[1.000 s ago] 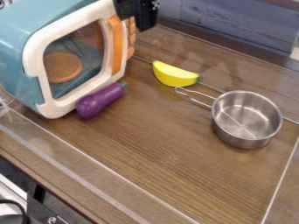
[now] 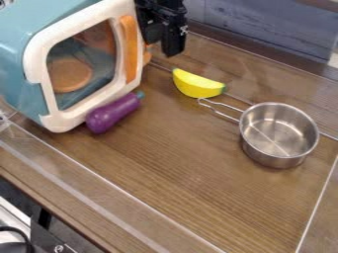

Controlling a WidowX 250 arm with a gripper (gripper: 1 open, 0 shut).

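Observation:
The black gripper [image 2: 172,38] is at the top, beside the upper right corner of a teal toy oven [image 2: 34,40] with a white-framed door and an orange handle at its right side; its fingers stand open. A yellow banana [image 2: 197,85] lies right of the oven, below the gripper. A purple eggplant [image 2: 113,114] lies at the oven's front. A steel pot [image 2: 278,134] with a handle sits on the right.
The wooden counter [image 2: 185,188] is clear at the front and middle. A grey-blue wall [image 2: 278,30] runs along the back. Dark cables show at the bottom left corner.
The gripper has moved down slightly from the top edge, beside the oven. The banana, eggplant and pot have not moved.

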